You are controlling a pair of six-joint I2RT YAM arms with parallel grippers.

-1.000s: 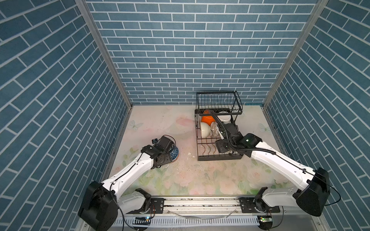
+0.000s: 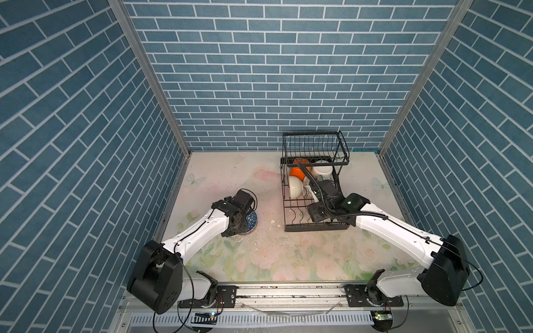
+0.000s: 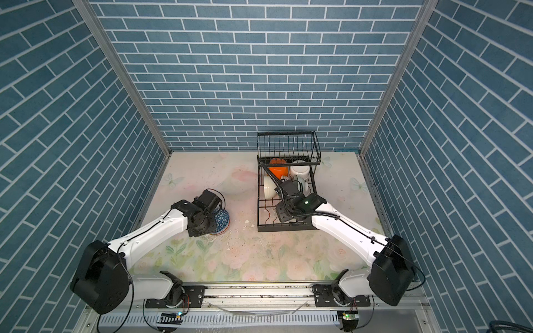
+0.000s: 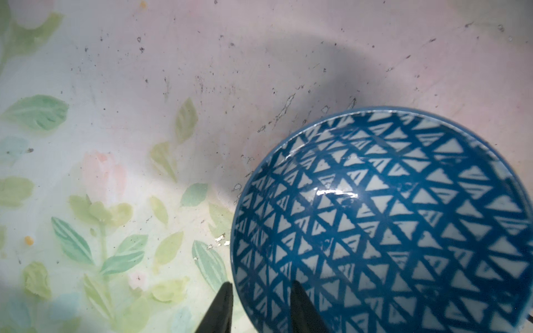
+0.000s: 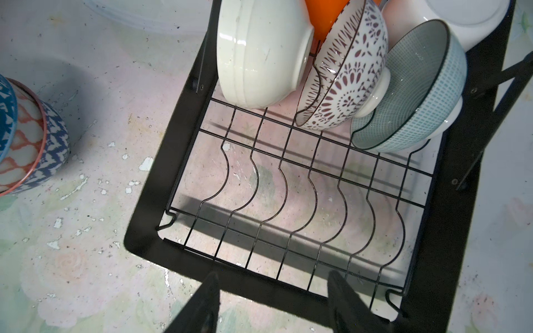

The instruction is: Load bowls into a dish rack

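A blue bowl with white triangles [image 4: 377, 222] tops a small stack on the table. Below it, a bowl with a red-and-white inside [image 5: 22, 138] shows at the right wrist view's left edge. My left gripper is open over the near rim, one finger on each side of it as seen from above; contact cannot be made out. Over the front of the black dish rack [image 5: 155, 199] hangs my right gripper, open and empty. Several bowls lean in the rack: cream [image 5: 266, 50], brown-flowered [image 5: 352, 72], pale blue [image 5: 422, 88], orange [image 5: 327, 14] and white [image 5: 449, 22].
The rack's front wire row [image 5: 288, 205] is empty. An upper wire shelf [image 2: 314, 147] overhangs the rack's back half. Clear table [image 2: 263, 191] lies between the stack and the rack.
My left arm has moved forward and slightly right over the stack. The right arm has shifted slightly left above the rack. The bowls look unmoved.
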